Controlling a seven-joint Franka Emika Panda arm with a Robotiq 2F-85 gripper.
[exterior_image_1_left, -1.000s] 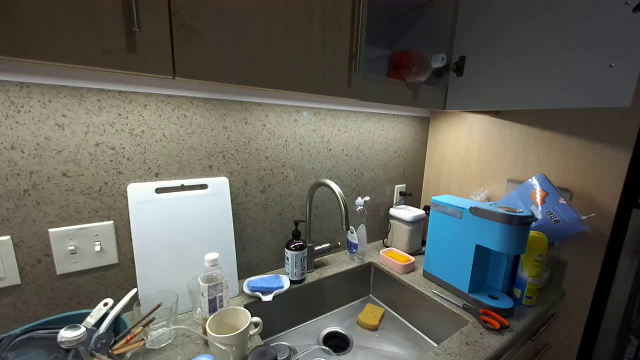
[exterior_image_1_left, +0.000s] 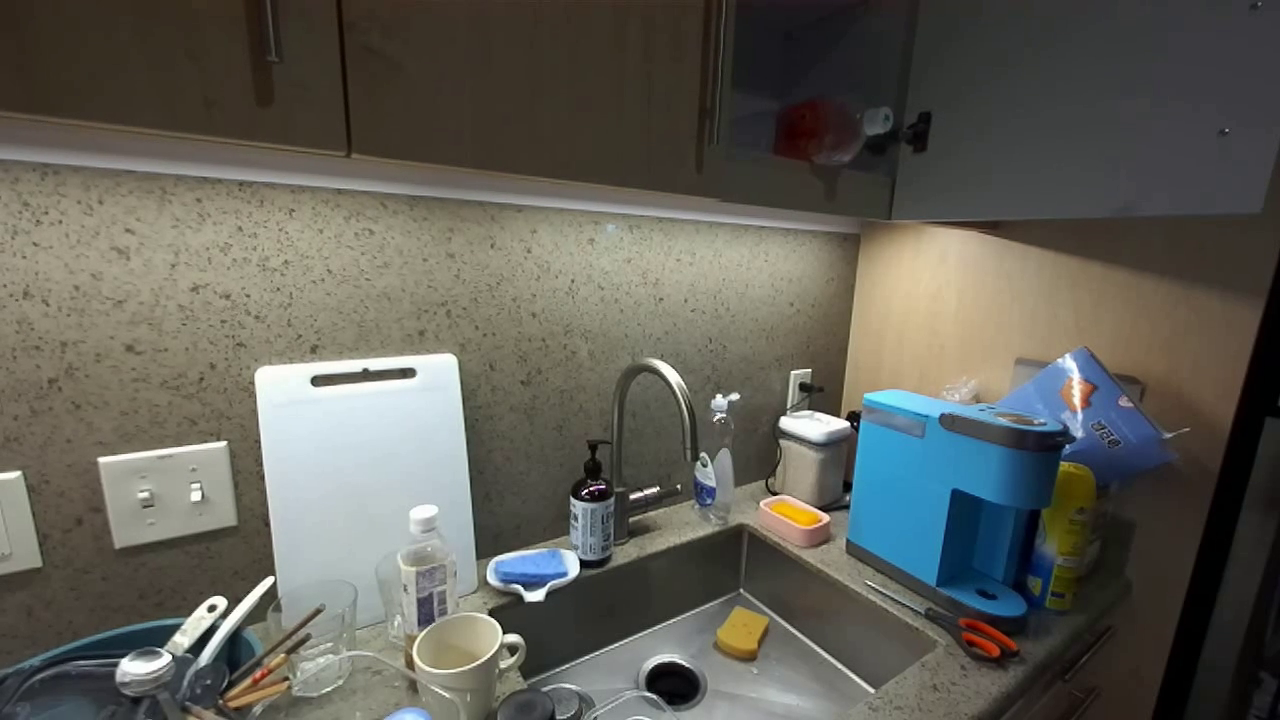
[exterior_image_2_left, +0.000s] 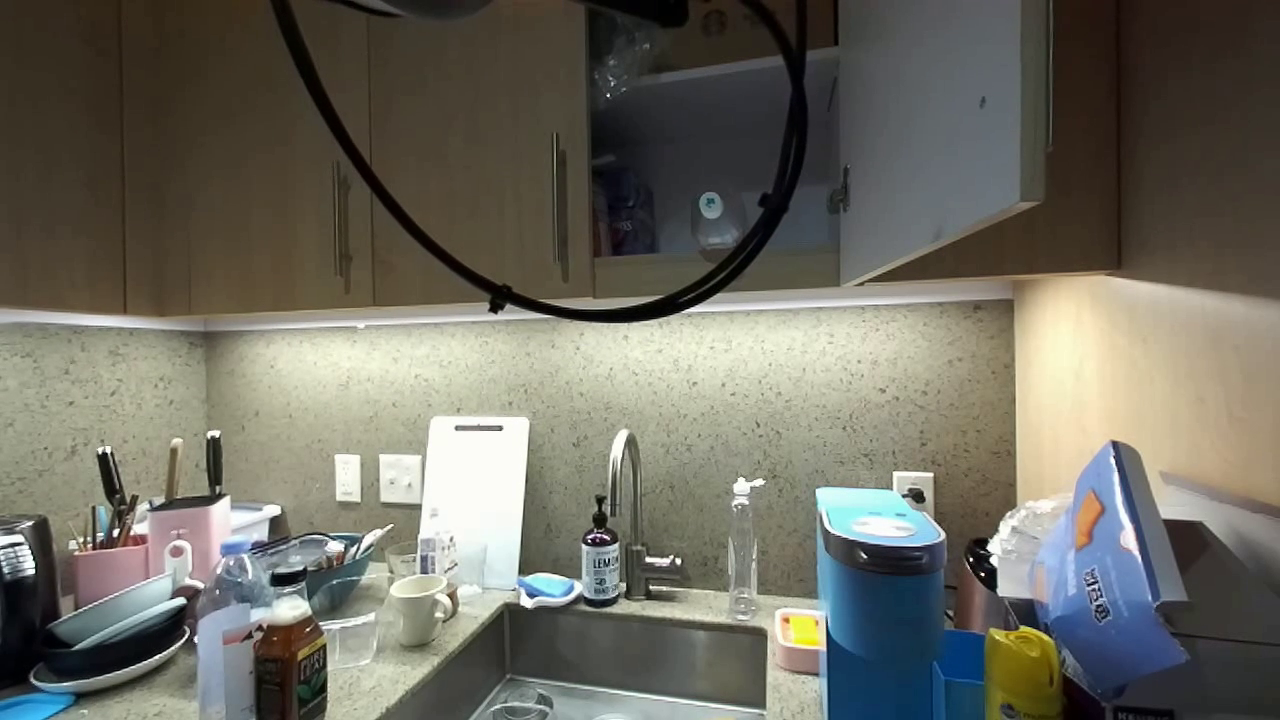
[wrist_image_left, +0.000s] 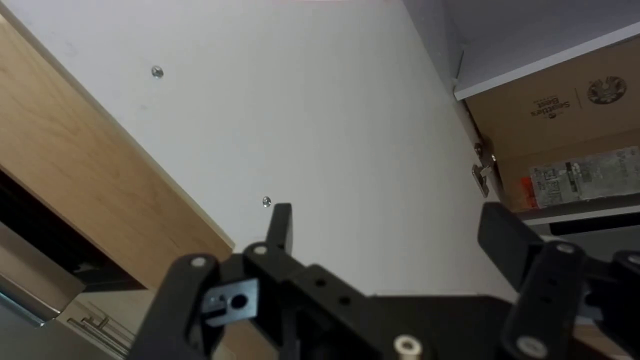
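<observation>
My gripper stands open in the wrist view, its two black fingers wide apart with nothing between them. Beyond the fingers is the white inner face of a cabinet door (wrist_image_left: 360, 132). That door (exterior_image_2_left: 948, 120) is swung open at the upper right of the second exterior view, showing the cabinet's inside. A clear bottle (exterior_image_2_left: 717, 222) lies on the cabinet's lower shelf, its capped end facing out. In the first exterior view the same bottle shows reddish (exterior_image_1_left: 828, 132). The gripper is outside the first exterior view.
Black cables (exterior_image_2_left: 480, 282) loop in front of the cabinets. Below are the sink (exterior_image_1_left: 792, 636) with a yellow sponge (exterior_image_1_left: 741, 632), a faucet (exterior_image_1_left: 654, 372), a blue coffee maker (exterior_image_1_left: 912, 480) and orange-handled scissors (exterior_image_1_left: 978, 636). Dishes and bottles crowd the left counter.
A small dark shape at the top right edge of the first exterior view, by the cabinet door, is gone now. The counter and sink items have not moved.
</observation>
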